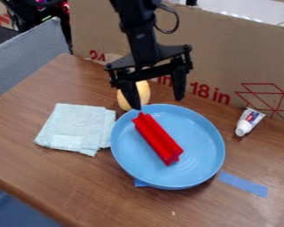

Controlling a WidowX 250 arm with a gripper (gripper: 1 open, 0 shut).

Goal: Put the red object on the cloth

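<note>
A red bar-shaped object (158, 137) lies slantwise on the blue plate (201, 165). To the plate's left is the folded pale blue cloth (75, 128), flat on the wood with nothing on it; its right edge comes close to the plate's rim. Above the plate's far side hangs my black gripper (158, 99), pointing down. Its two fingers stand wide apart, and the space between them is empty. The red object is nearer the camera, clear of the fingers.
Behind the gripper's left finger sits a yellow rounded object (138, 94), partly hidden. A white tube (248, 121) lies at the right. Cardboard (227, 66) walls off the back, and blue tape (243, 184) marks the table. Wood left of the cloth is bare.
</note>
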